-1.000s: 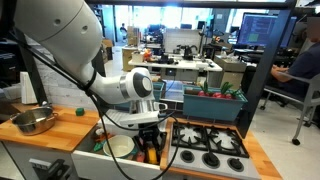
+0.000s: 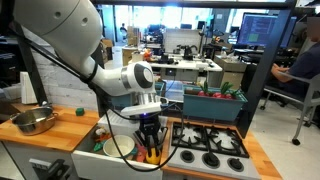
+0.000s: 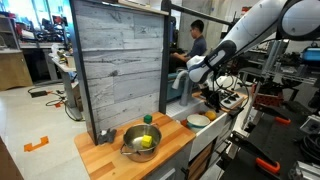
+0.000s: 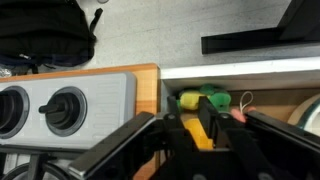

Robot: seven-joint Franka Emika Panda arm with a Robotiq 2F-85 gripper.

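My gripper reaches down into the open drawer (image 2: pixel 95 163); its dark fingers stand apart at the lower edge of the wrist view. An orange-yellow object (image 4: pixel 200 136) shows between and below them, partly covered by the gripper. Close by, nearer the drawer wall, lie a green object (image 4: pixel 213 98) and a small yellow one (image 4: pixel 189 101). In the first exterior view, the gripper (image 2: pixel 151 141) hangs just above the yellow-orange object (image 2: pixel 153 156) near the drawer's right end. Whether the fingers touch it, I cannot tell.
A pale bowl (image 2: pixel 120 145) sits in the drawer to the left. The stove (image 2: pixel 210 145) with its front knobs borders the drawer's right side. On the counter are a metal pot (image 2: pixel 36 120) and a blue-green crate (image 2: pixel 212 105) holding red and green items.
The upper arm has shifted slightly, and the gripper has come a little higher. The bowl and stove look unmoved.
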